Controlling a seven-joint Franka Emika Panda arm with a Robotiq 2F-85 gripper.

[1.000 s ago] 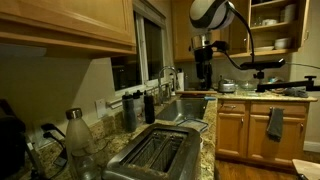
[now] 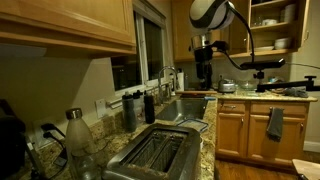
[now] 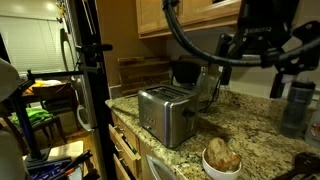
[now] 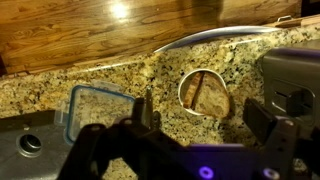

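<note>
A white bowl (image 3: 221, 172) with pieces of bread (image 3: 222, 154) in it stands on the granite counter, beside a silver toaster (image 3: 168, 112). From above, in the wrist view, the bread (image 4: 211, 96) lies inside the bowl's rim (image 4: 183, 84). My gripper is open over the bowl, its dark fingers (image 4: 255, 117) wide apart and nothing between them. In exterior view 1 the gripper hangs high above the counter, and the bowl cannot be made out there. The toaster (image 4: 292, 80) is at the right edge of the wrist view.
A clear container (image 4: 96, 108) sits on the counter near the sink (image 4: 30, 144). A clear bottle (image 2: 78, 135) with a metal cap stands behind the toaster (image 2: 155, 150), with dark bottles (image 2: 149, 107) farther along the wall. Wooden floor (image 4: 90, 35) borders the counter's front edge.
</note>
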